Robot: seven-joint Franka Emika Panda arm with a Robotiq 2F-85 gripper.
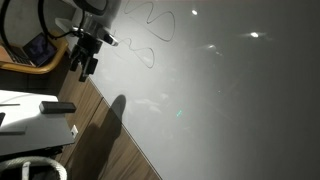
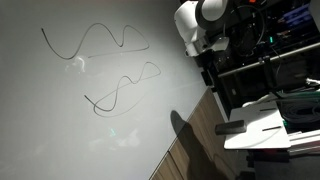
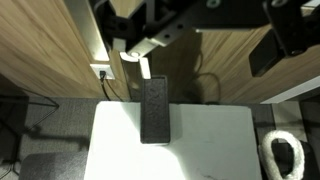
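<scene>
A black block-like eraser (image 3: 155,110) lies on the white tabletop (image 3: 215,135), near its edge; exterior view 1 shows the same eraser (image 1: 57,107) below my gripper. My gripper (image 1: 82,70) stands open and apart from the eraser, with nothing visible between its fingers. In exterior view 2 the gripper (image 2: 208,78) hangs above the eraser (image 2: 230,127), a little to its left. A large whiteboard (image 2: 60,110) carries dark wavy lines (image 2: 120,88).
Wood panelling (image 1: 100,140) runs below the whiteboard beside the table. A laptop (image 1: 40,48) rests on an orange chair (image 1: 55,62) behind. A socket with a plug (image 3: 102,72) sits on the wall, its cable hanging down. A thin dark item (image 1: 10,130) lies on the table.
</scene>
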